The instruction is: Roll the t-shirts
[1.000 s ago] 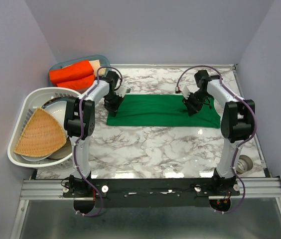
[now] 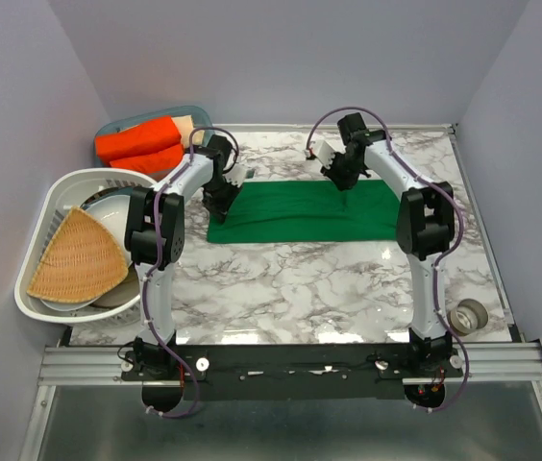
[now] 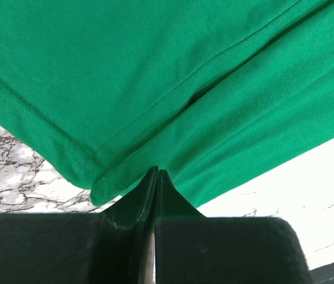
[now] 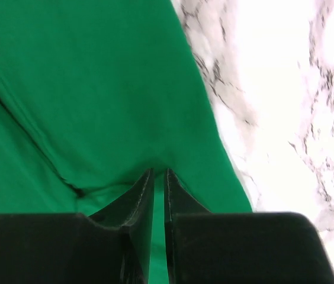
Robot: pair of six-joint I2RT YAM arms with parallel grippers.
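A green t-shirt point(image 2: 290, 226) lies as a wide folded strip across the marble table, with a crease along its length. At its left end is my left gripper point(image 2: 217, 215). In the left wrist view its fingertips stand almost together over the cloth's folded corner; whether fabric is between them is unclear. Over the right half, my right gripper point(image 2: 345, 185) has a small peak of green cloth below it. The right wrist view shows its fingers point(image 4: 137, 198) close together, with a pinch of the green fabric point(image 4: 113, 100) between the tips.
On the left stands a white basket point(image 2: 29, 279) holding a woven piece point(image 2: 81, 259) and pans. Behind it, a blue bin point(image 2: 108, 128) carries orange cloth point(image 2: 136, 142). A metal cup point(image 2: 467, 316) lies at the right. The front middle of the table is bare.
My right gripper has moved left and slightly back over the shirt, and a cloth peak now shows beneath it. The shirt's right end is now mostly hidden by the right arm. The left arm has barely moved.
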